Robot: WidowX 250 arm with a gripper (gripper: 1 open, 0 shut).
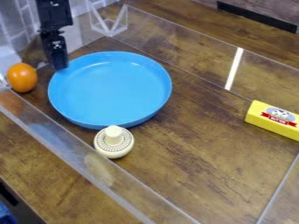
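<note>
My gripper (56,54) hangs at the upper left, dark and open, just behind the left rim of a blue round plate (108,87). An orange fruit or ball (21,77) rests left of the plate, below the gripper. In front of the plate stands a cream round object with a knob on top (114,144). A yellow box with a red label (272,120) lies at the right edge.
The wooden surface (205,157) is otherwise clear to the right of the plate and at the front. Clear strips or edges cross it diagonally. A light wall or panel borders the upper left.
</note>
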